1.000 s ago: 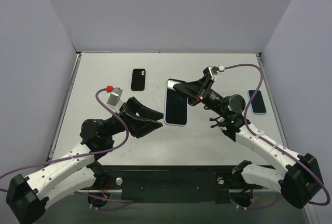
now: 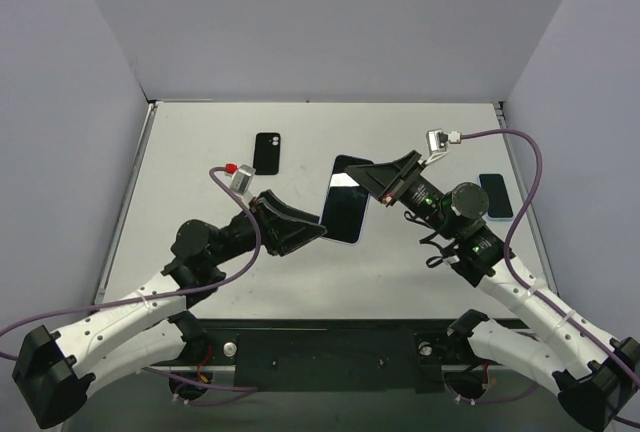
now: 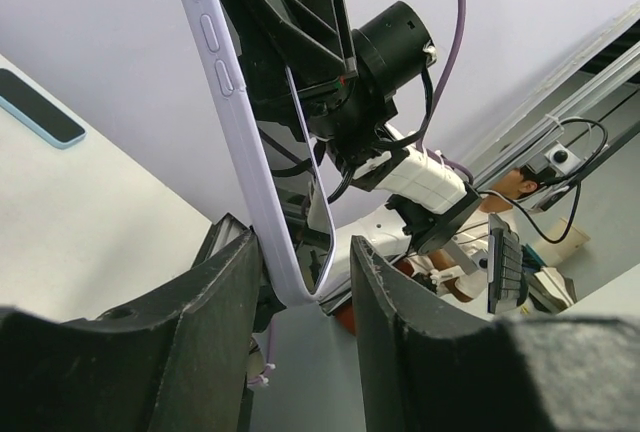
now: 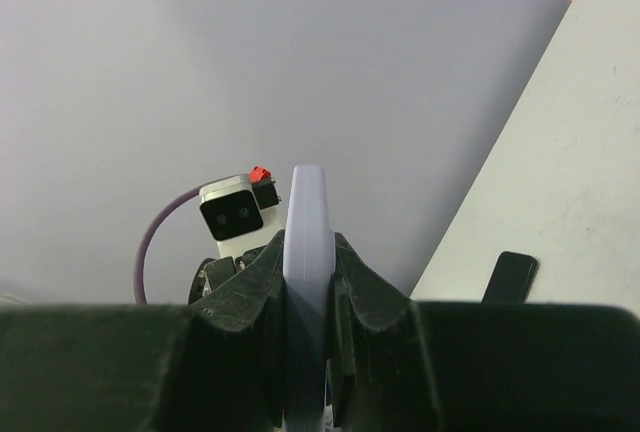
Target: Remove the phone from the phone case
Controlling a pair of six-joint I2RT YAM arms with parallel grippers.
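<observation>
The phone in its case [image 2: 343,210] is held up above the table by my right gripper [image 2: 376,177], shut on its upper part. In the right wrist view its pale edge [image 4: 308,242] stands upright between the fingers. My left gripper [image 2: 312,227] is at the phone's lower left; in the left wrist view its part-open fingers [image 3: 300,287] lie either side of the lower corner of the pale-edged phone [image 3: 255,162]. Whether they touch it is unclear.
On the white table [image 2: 200,132] lie a black phone-like item [image 2: 267,153] at the back and another [image 2: 496,195] at the right. The front middle of the table is clear.
My right arm has shifted right with the phone since a second ago. My left gripper has moved right, back and down to the phone's lower corner.
</observation>
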